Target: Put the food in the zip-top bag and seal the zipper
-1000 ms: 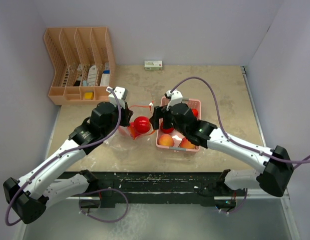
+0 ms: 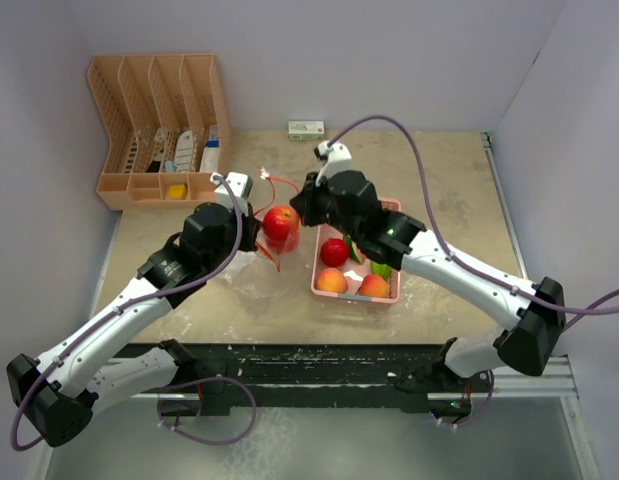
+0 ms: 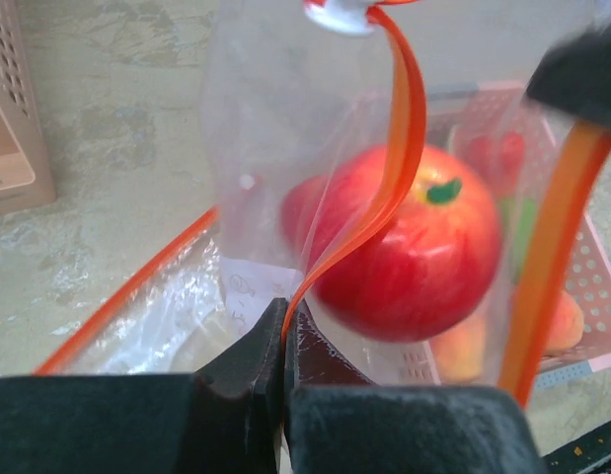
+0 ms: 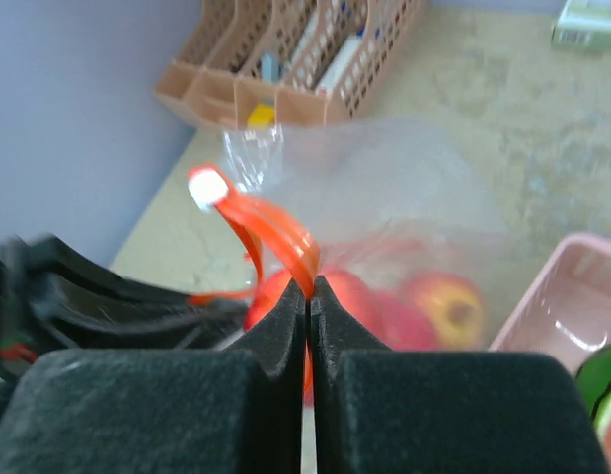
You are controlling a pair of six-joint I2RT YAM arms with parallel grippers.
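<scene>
A clear bag with an orange zipper strip (image 3: 399, 118) hangs between my grippers, a white slider at its top. Inside it is a red apple with other fruit behind it, blurred in the right wrist view. My left gripper is shut on one side of the bag's orange edge. My right gripper is shut on the other side of the orange edge, at the bag's upper right in the top view. The bag's mouth gapes between them.
A pink basket of fruit (image 2: 354, 300) sits right of the bag. A tan divided organizer (image 2: 154, 100) stands at the back left, and a small green box (image 2: 306, 130) at the back. The table is bare at the far right.
My right gripper has risen and moved back, pulling the zipper edge and slider upward; the bag stands taller around the apple. The left arm has stayed about still.
</scene>
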